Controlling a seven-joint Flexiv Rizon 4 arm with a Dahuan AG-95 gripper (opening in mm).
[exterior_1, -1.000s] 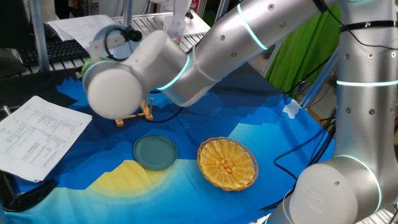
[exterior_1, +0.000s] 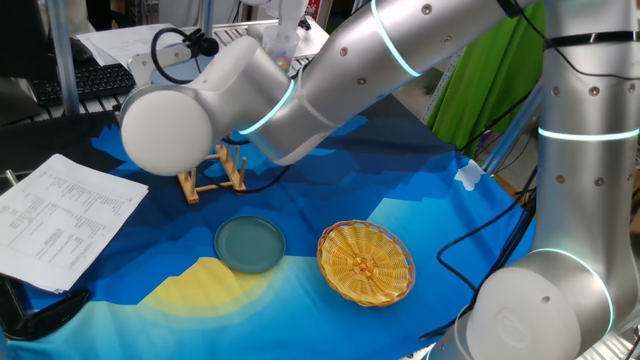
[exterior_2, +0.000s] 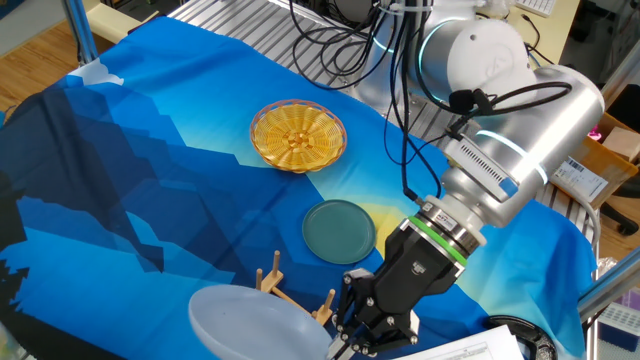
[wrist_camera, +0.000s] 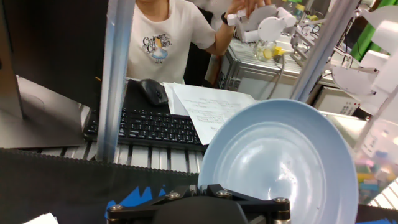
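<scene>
A light blue plate or shallow bowl (exterior_2: 250, 325) is held up by its edge in my gripper (exterior_2: 343, 345). In the wrist view the same blue dish (wrist_camera: 280, 165) is tilted with its inner face towards the camera, right of centre. The gripper is shut on its rim, though the exact contact is partly hidden. A wooden dish rack (exterior_2: 290, 292) with upright pegs stands just beyond the dish in exterior view 2. On the cloth lie a dark green plate (exterior_1: 250, 244) and a round wicker basket (exterior_1: 366, 263), both empty.
Printed sheets (exterior_1: 65, 220) lie over a black object at the left of exterior view 1. A keyboard (wrist_camera: 165, 127), a mouse (wrist_camera: 153, 92) and a metal post (wrist_camera: 115, 81) are beyond the table edge, where a person sits. The cloth around the basket is clear.
In exterior view 1 the arm's wrist end has shifted left and slightly up, uncovering more of the rack. The green plate and basket have stayed put.
</scene>
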